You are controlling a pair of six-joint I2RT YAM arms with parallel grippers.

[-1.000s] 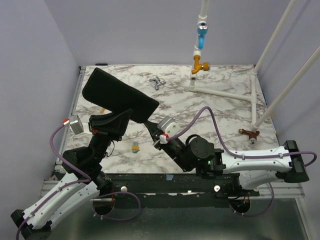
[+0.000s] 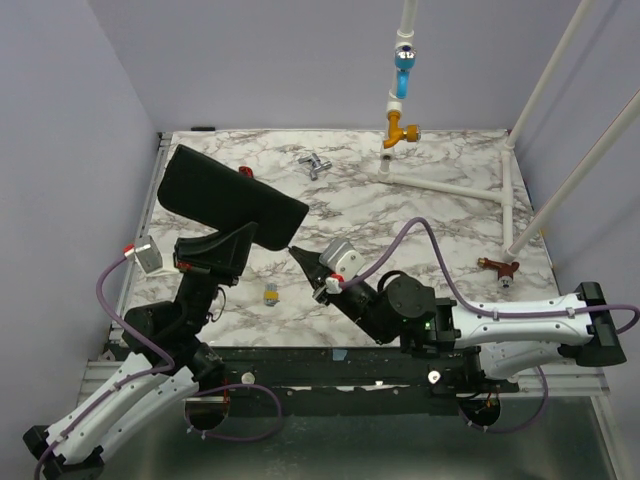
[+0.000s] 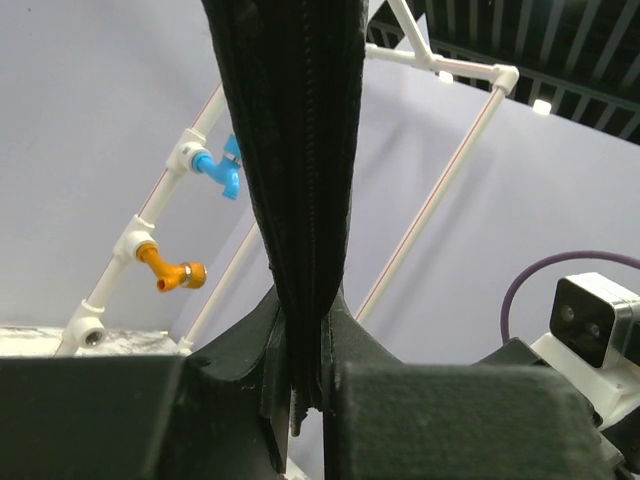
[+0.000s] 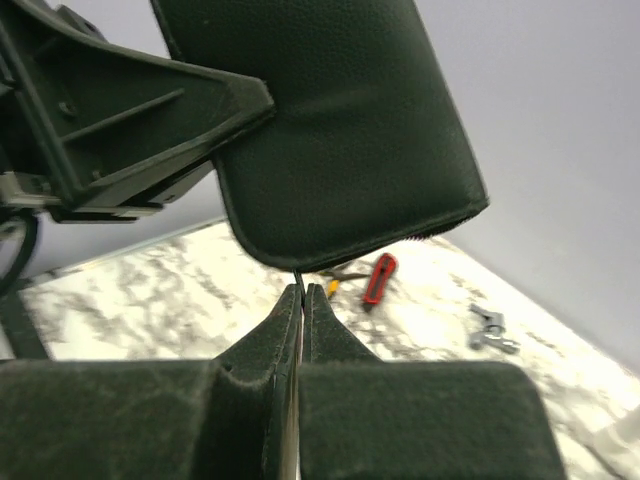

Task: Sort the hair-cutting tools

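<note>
A black zip case (image 2: 230,195) is held up over the worktop, tilted, with my left gripper (image 2: 245,240) shut on it. In the left wrist view the case (image 3: 300,130) is edge-on, a seam down its narrow side and its lower end between the fingers. My right gripper (image 2: 291,249) is shut at the case's lower right corner. In the right wrist view, a thin dark strip runs from the edge of the case (image 4: 350,190) to the tips of the right gripper; whether it is pinched between them is unclear. The case hides part of the worktop.
On the marbled worktop (image 2: 440,240) lie a metal tap fitting (image 2: 315,166), a red-handled tool (image 4: 379,278) and a small yellow-and-grey item (image 2: 271,294). White pipes with a blue tap (image 2: 404,70) and an orange tap (image 2: 400,130) stand at the back right.
The case and left gripper have shifted slightly left. My right gripper's tip has moved slightly down and toward the front, and a narrow gap now shows between its body and the case.
</note>
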